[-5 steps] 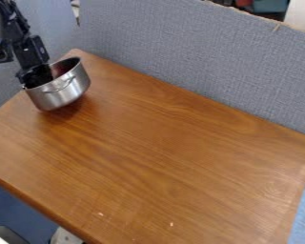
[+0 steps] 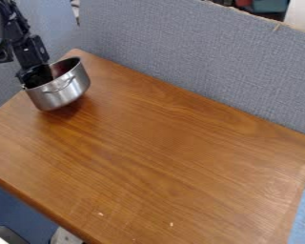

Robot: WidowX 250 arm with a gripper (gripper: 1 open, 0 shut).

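Note:
A stainless steel pot (image 2: 60, 91) stands at the far left end of the wooden table. My black gripper (image 2: 35, 74) reaches down from the upper left to the pot's near-left rim and is shut on it, its fingertips partly hidden at the dark inside of the pot.
The wooden table (image 2: 168, 152) is bare to the right and front of the pot. A grey padded wall (image 2: 206, 57) runs along the back. A light blue strip (image 2: 301, 214) lies at the right edge.

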